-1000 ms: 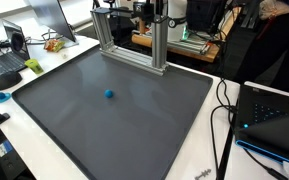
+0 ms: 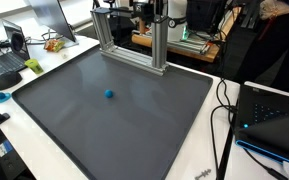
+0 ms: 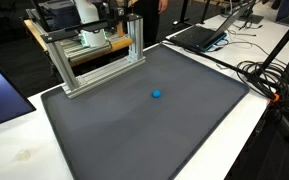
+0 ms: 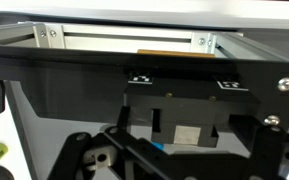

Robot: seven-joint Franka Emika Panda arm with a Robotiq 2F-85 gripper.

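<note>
A small blue object point(image 2: 109, 94) lies alone on the grey mat point(image 2: 94, 135) in exterior view 1. Exterior view 2 shows the same blue object point(image 3: 156, 94) right of the metal frame. In the wrist view only a sliver of blue point(image 4: 158, 146) shows, low and partly hidden by dark parts. My gripper is open at the bottom of that view, its black fingers apart. Beyond them is a dark block with a silver square point(image 4: 187, 133); I cannot tell whether they touch it. The exterior views do not show the fingertips clearly.
A metal frame point(image 3: 106, 74) stands along one edge of the mat. Laptops, cables and a yellow-green item point(image 2: 33, 65) lie on the white table around it. A dark bar point(image 4: 74, 80) crosses the wrist view. Most of the mat is bare.
</note>
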